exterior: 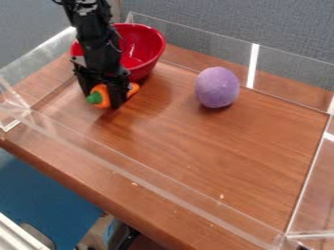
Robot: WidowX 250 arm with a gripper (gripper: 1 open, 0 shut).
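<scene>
My black gripper (108, 86) reaches down over an orange carrot (98, 97) with a green top, which lies on the wooden table at the left. The fingers surround the carrot's middle, but whether they close on it is hard to tell. A red bowl (143, 44) stands just behind the gripper, partly hidden by the arm.
A purple ball-like object (217, 87) sits to the right of the bowl. Clear low walls edge the wooden table (209, 176), whose middle and front right are free. Blue floor (39, 186) shows beyond the front left edge.
</scene>
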